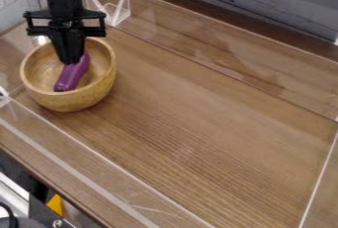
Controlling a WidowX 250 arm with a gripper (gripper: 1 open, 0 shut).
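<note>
A wooden bowl (98,93) sits at the left of the table, with a long purple object (73,73) lying inside it. My black gripper (65,53) is over the back left part of the bowl, its fingers pointing down near the upper end of the purple object. Whether they touch it, and how far apart they are, is hard to tell.
The wooden table (218,123) is clear to the right and front of the bowl. A dark grey wall (264,0) runs along the back. A small yellow item (54,203) shows below the table's left edge.
</note>
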